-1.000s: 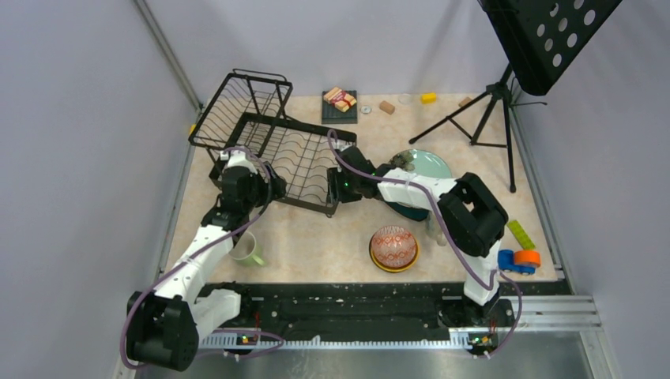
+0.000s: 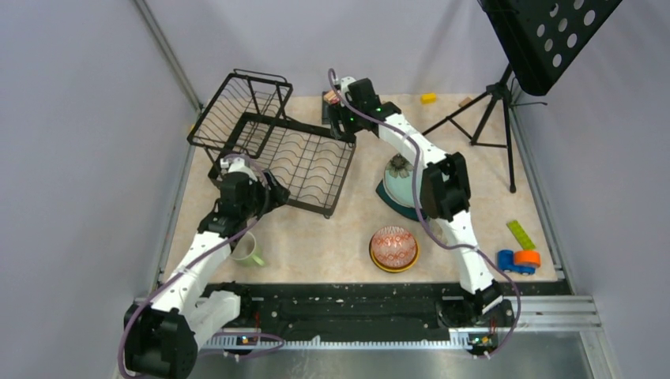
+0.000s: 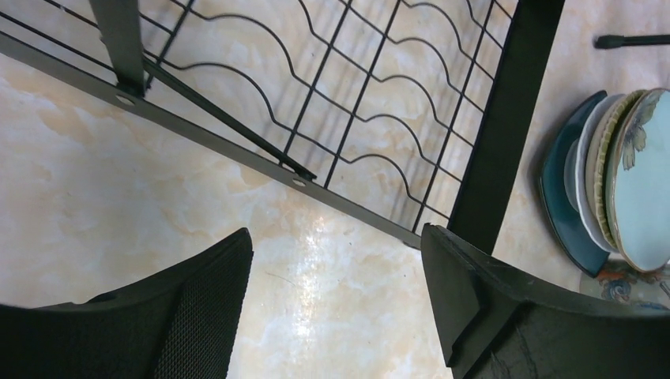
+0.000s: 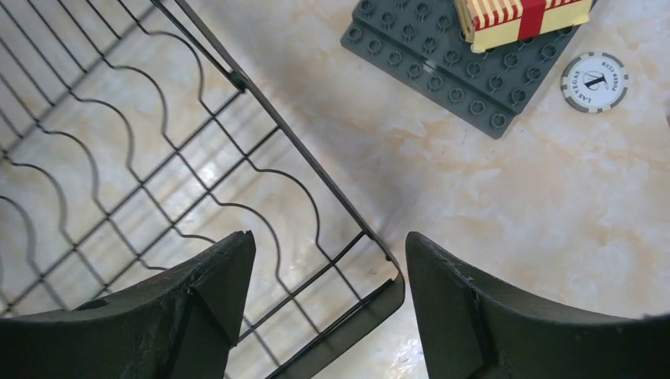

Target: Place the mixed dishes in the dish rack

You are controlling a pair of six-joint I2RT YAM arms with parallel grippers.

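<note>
The black wire dish rack (image 2: 312, 162) stands at back left with an upper tier; no dish shows in it. My left gripper is open over its front rail, empty. My right gripper is open at the rack's back right corner, empty. Right of the rack lie stacked plates (image 2: 400, 186), seen on edge in the left wrist view (image 3: 640, 174). A patterned bowl (image 2: 393, 245) sits on a yellow-rimmed dish at the front centre. A green mug (image 2: 246, 254) stands at front left, partly behind the left arm.
A grey brick plate (image 4: 427, 75) with a striped item lies behind the rack. A black tripod stand (image 2: 496, 110) occupies the back right, toys (image 2: 517, 264) the right edge. The table between rack and bowl is clear.
My right gripper has moved back along the rack's right side to its rear corner. My left gripper has shifted slightly right.
</note>
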